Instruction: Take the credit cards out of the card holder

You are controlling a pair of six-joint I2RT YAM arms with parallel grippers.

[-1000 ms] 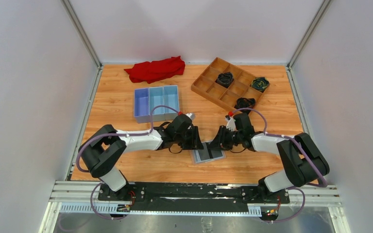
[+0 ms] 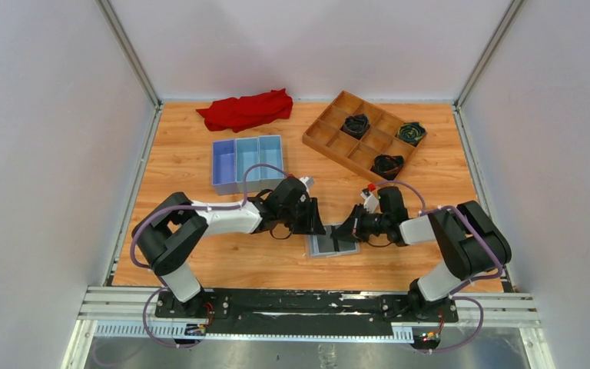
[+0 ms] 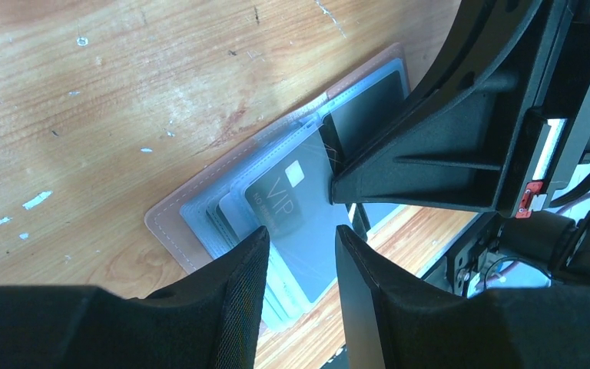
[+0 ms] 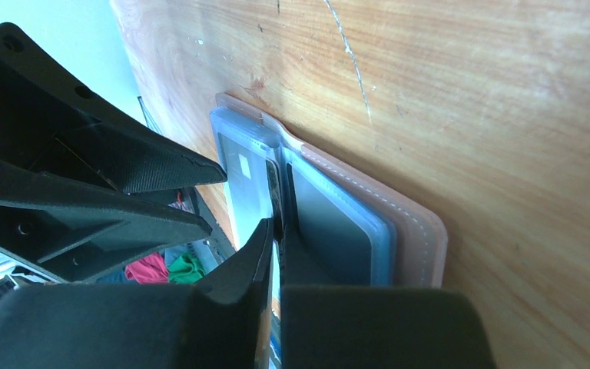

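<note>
The card holder (image 2: 324,244) lies opened flat on the table between my grippers, a pink-beige cover with clear blue-edged sleeves. A dark grey card marked VIP (image 3: 280,211) shows in its left sleeves, and another dark card (image 4: 330,238) in the right side. A black strip (image 3: 329,138) crosses the middle. My left gripper is partly open over the holder's left edge, nothing visibly between its fingers. My right gripper is shut, its tips at the black strip; whether they pinch it cannot be told.
Behind the left arm stands a box with blue and purple compartments (image 2: 235,187), with a red cloth (image 2: 247,111) beyond. At the back right lies a wooden divided tray (image 2: 338,156) with several dark rolled items. Bare table surrounds the holder.
Over the last second the card holder has slid slightly to the right. My right gripper has shifted right too, and the left gripper has followed a little the same way.
</note>
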